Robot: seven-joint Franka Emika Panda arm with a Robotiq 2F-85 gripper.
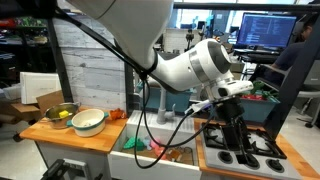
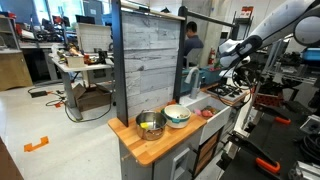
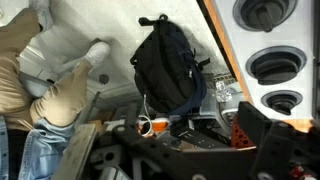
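Observation:
My gripper (image 1: 242, 150) hangs in front of the stove (image 1: 292, 172), pointing down, with its tip close to the row of knobs in exterior view 1. Along the right side of the wrist view run black stove knobs (image 3: 275, 66) on the pale front panel. Two dark fingers of my gripper stand apart at the bottom of that view. I make out nothing held between them. Whether the fingertips touch a knob cannot be seen.
Left of the stove is a white sink with colourful items inside. A white pot (image 1: 89, 122) and a metal pot (image 1: 62, 112) stand on the wooden counter (image 1: 103, 140). A black backpack (image 3: 165, 70) lies on the floor; a person's legs (image 3: 50, 85) are nearby.

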